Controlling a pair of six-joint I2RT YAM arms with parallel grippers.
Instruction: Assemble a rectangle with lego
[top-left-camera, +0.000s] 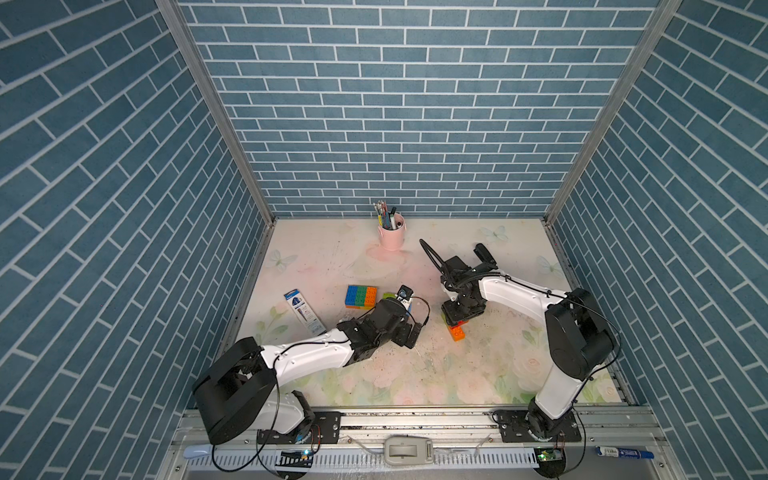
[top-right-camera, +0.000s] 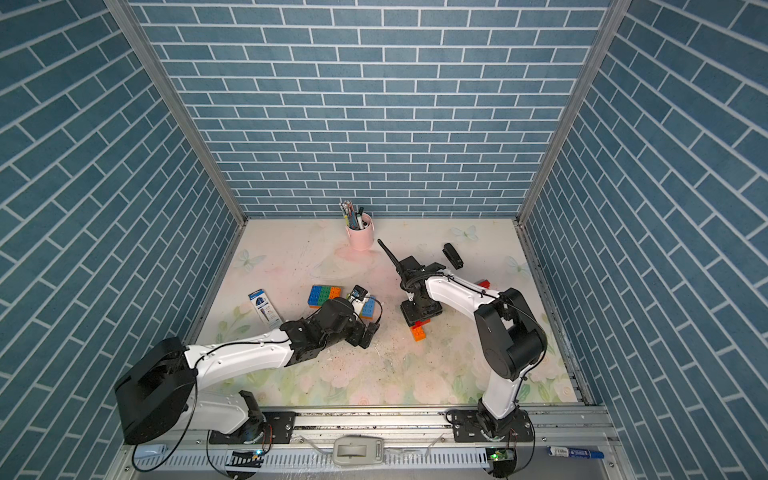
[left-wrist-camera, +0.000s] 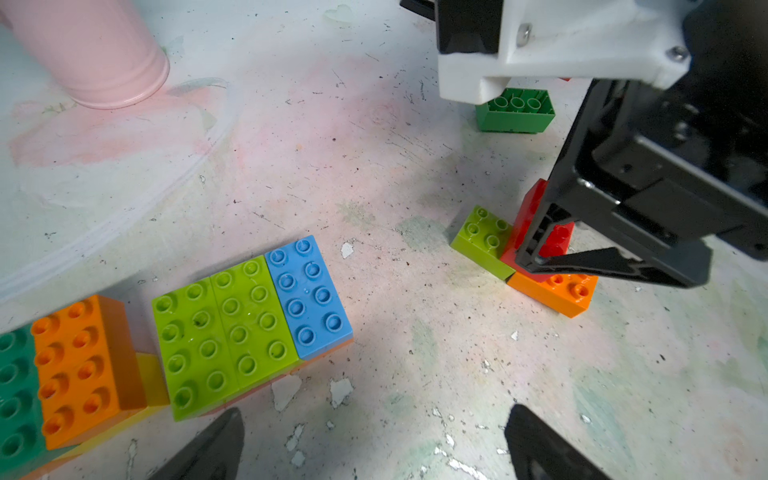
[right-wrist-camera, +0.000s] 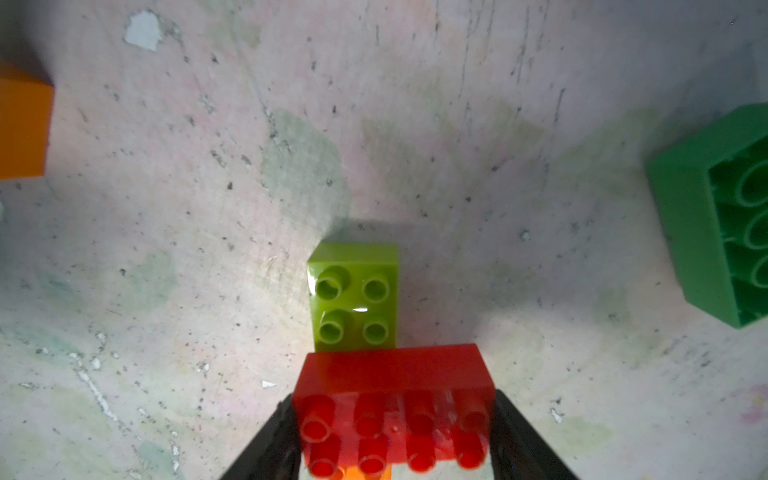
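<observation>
A red brick (right-wrist-camera: 394, 369) stands between the two fingers of my right gripper, which are at its ends; whether they press on it is unclear. Under or beside it, a lime brick (right-wrist-camera: 352, 300) pokes out on one side and an orange brick (left-wrist-camera: 560, 291) on the other. My left gripper is open and empty above the table. Beyond its fingers lies an assembled block with lime bricks (left-wrist-camera: 220, 320) and a blue brick (left-wrist-camera: 308, 296) on top. Left of that block are an orange brick (left-wrist-camera: 89, 372) and a dark green brick (left-wrist-camera: 16, 392).
A loose green brick (left-wrist-camera: 516, 112) lies studs down beyond the right gripper. The pink pen cup (top-left-camera: 391, 234) stands at the back, and a boxed item (top-left-camera: 304, 310) lies at left. A black object (top-right-camera: 453, 256) rests at back right. Bare table separates the two brick groups.
</observation>
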